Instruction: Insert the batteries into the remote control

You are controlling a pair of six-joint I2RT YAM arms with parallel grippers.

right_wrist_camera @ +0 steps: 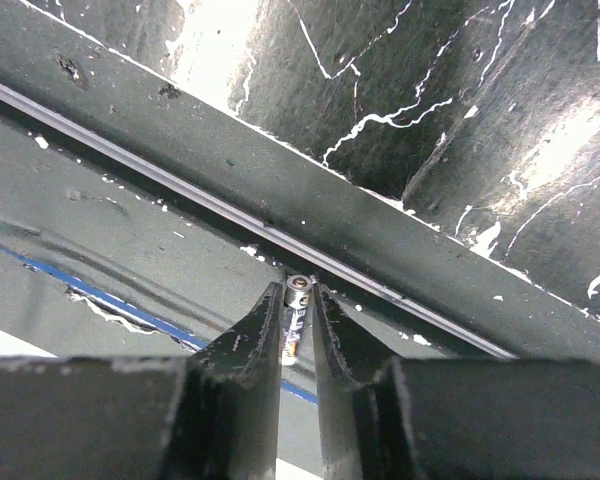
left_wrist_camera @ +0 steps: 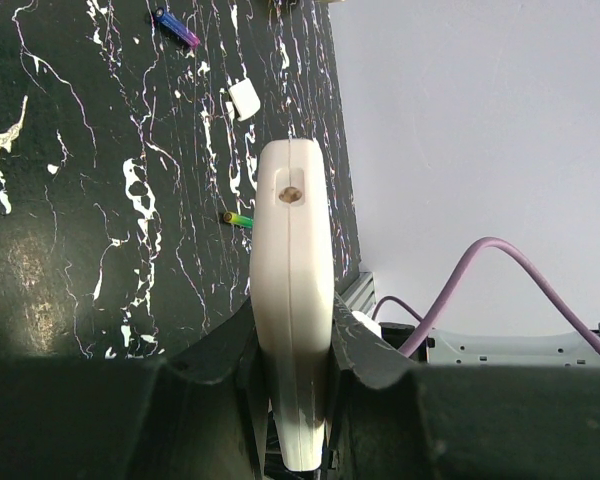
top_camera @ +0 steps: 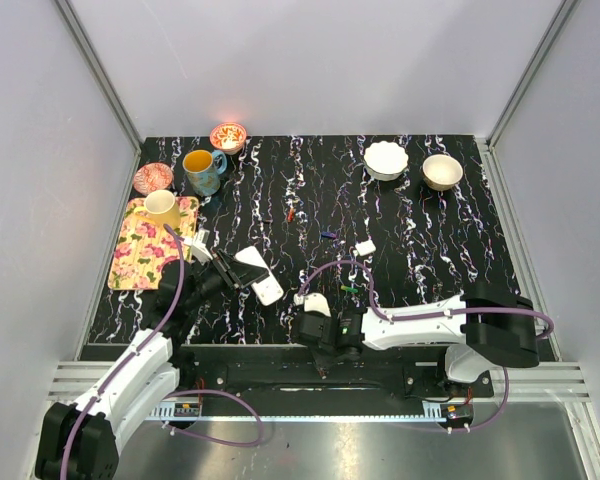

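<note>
My left gripper (top_camera: 252, 277) is shut on the white remote control (top_camera: 260, 276), held above the table; in the left wrist view the remote (left_wrist_camera: 292, 260) stands up edge-on between the fingers. Its battery compartment does not show there. In the right wrist view a small battery (right_wrist_camera: 296, 310) is over the black ledge, between the fingertips of my right gripper. Those fingers are part open, close to either side of it; whether they touch it I cannot tell. On the marble table are a purple battery (top_camera: 328, 235), a green one (top_camera: 350, 290) and a red one (top_camera: 290, 214).
A small white piece (top_camera: 365, 247) lies near the purple battery. Two white bowls (top_camera: 385, 160) stand at the back right. A floral mat (top_camera: 135, 245), cups and red dishes fill the left side. A groove (right_wrist_camera: 250, 222) runs along the black ledge at the table's front.
</note>
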